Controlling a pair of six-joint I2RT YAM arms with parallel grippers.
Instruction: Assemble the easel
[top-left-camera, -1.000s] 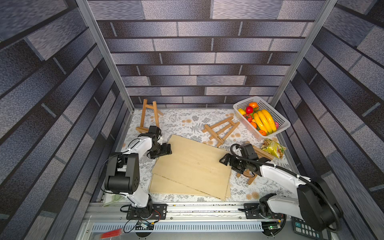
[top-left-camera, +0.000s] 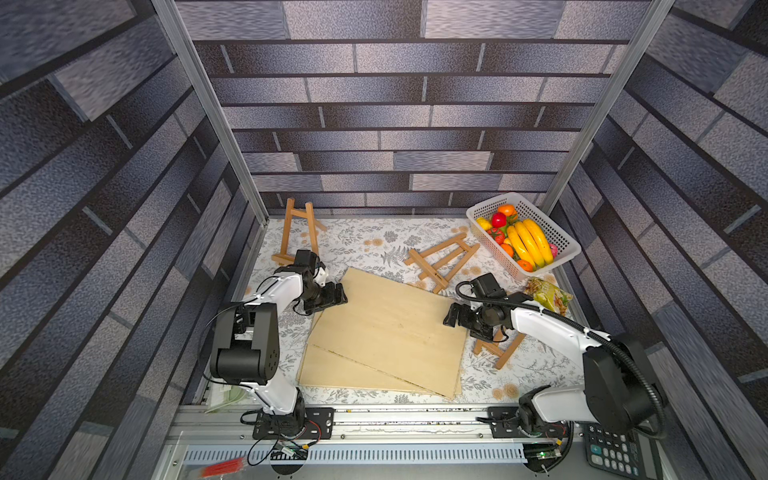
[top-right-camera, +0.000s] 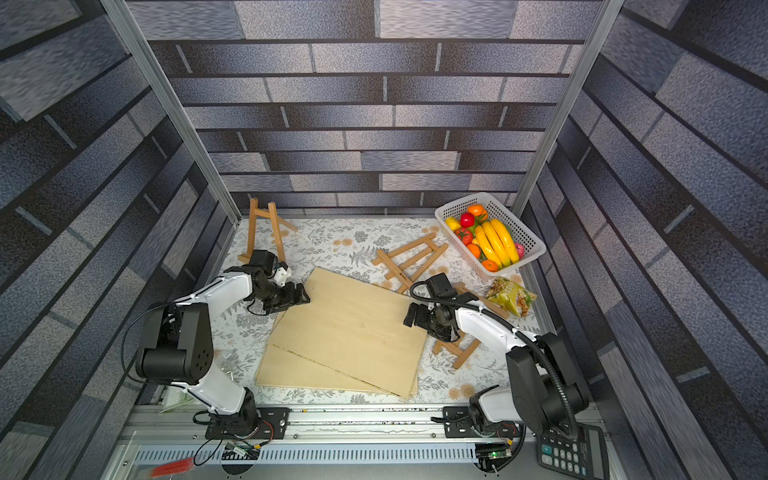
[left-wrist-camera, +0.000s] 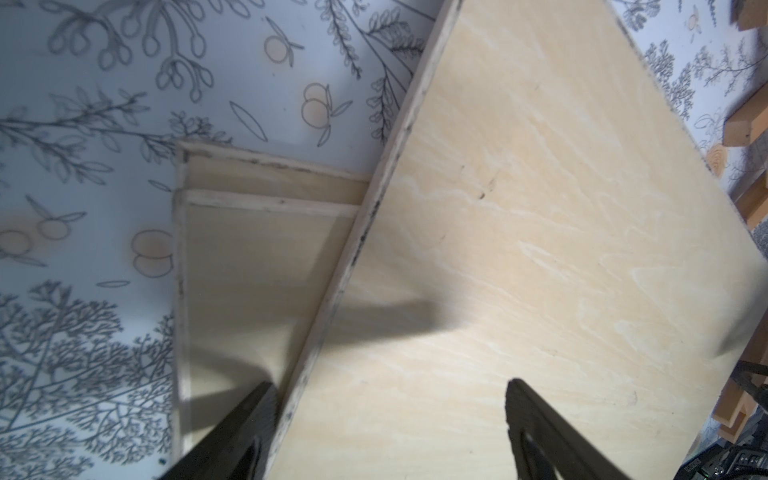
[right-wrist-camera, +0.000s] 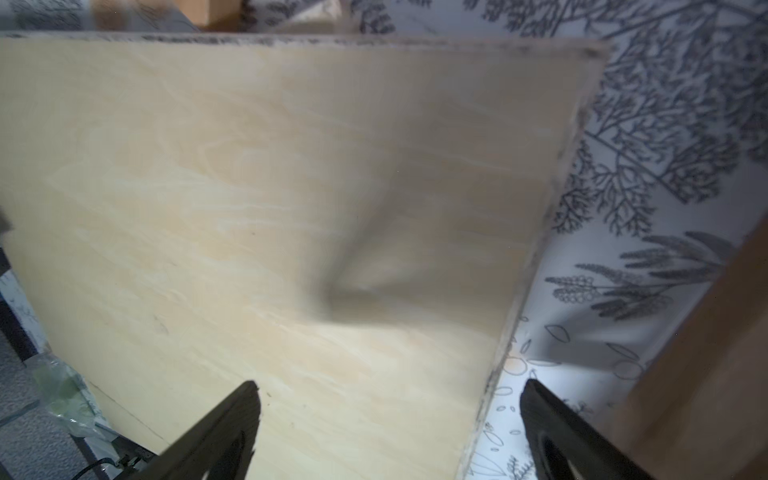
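Observation:
The upper board (top-left-camera: 392, 328), pale plywood, lies askew on at least one other board (top-left-camera: 340, 374) in the middle of the table. At its left edge my left gripper (top-left-camera: 341, 293) stands open; in the left wrist view one fingertip (left-wrist-camera: 254, 424) is beside that edge and the other (left-wrist-camera: 524, 420) over the board's face. Open too is my right gripper (top-left-camera: 454, 314), above the right edge, nothing held. One wooden easel frame (top-left-camera: 301, 232) stands upright at back left; another (top-left-camera: 441, 262) lies behind the boards. A third frame (top-left-camera: 502, 348) is partly hidden by the right arm.
A grey basket (top-left-camera: 569, 246) of toy fruit occupies the back right corner, with a yellow snack bag (top-left-camera: 549, 296) in front of it. Bare patterned cloth (top-left-camera: 364, 240) shows between the two back frames.
Over the last second the upper board has shifted slightly right, the left gripper moving with its edge. My right arm has swung, its gripper ending a little farther right.

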